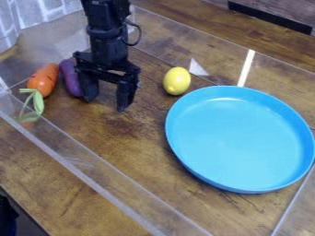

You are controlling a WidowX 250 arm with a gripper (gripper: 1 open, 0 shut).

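Note:
My black gripper (105, 88) hangs low over the wooden table, open, its two fingers spread just right of a purple vegetable (72, 77), perhaps an eggplant, which it partly hides. An orange carrot (43, 81) with green leaves lies at the far left. A yellow lemon-like object (178, 79) sits to the right of the gripper. A large blue plate (239, 138) fills the right side.
Clear plastic sheeting or edging (74, 166) runs along the left and front of the table. The middle of the table (123, 147) below the gripper is bare, as is the back right.

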